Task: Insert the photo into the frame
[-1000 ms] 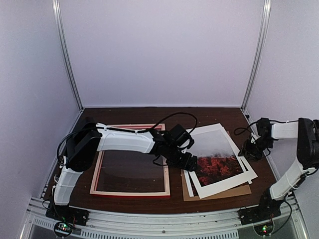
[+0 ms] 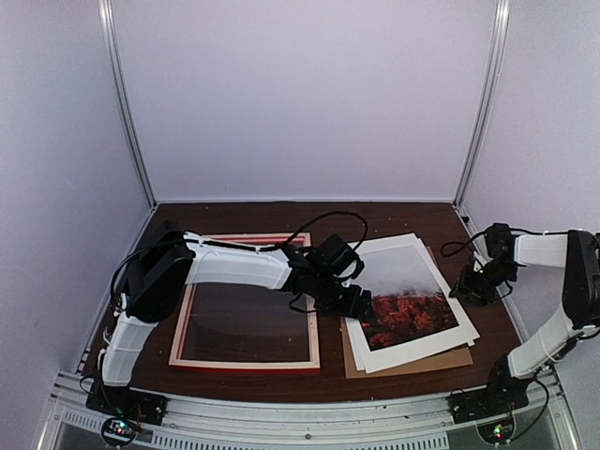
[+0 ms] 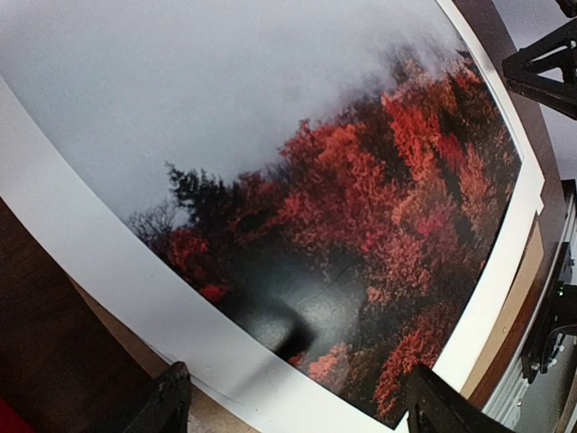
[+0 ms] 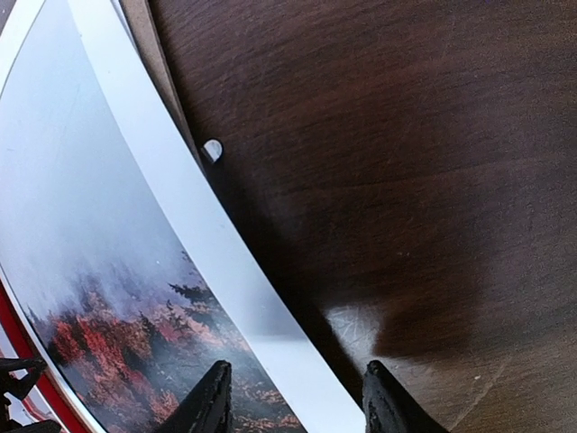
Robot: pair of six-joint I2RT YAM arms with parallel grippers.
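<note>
The photo (image 2: 408, 319), red autumn trees under grey mist with a white border, lies on another sheet on a brown board (image 2: 441, 366) right of the red-and-wood frame (image 2: 244, 363), whose inside is clear. My left gripper (image 2: 356, 302) hangs open over the photo's left edge; in the left wrist view its fingers straddle the white border. My right gripper (image 2: 459, 291) is at the photo's right edge, fingers apart over the border and table (image 4: 424, 180), nothing seen held between them.
Bare dark table shows behind the photo and to its right. My left arm lies across the frame. Grey walls and metal rails bound the work area.
Since a second ago the photo has shifted slightly left, squarer on the sheet beneath it. The right arm has moved slightly right; the left arm is nearly unchanged.
</note>
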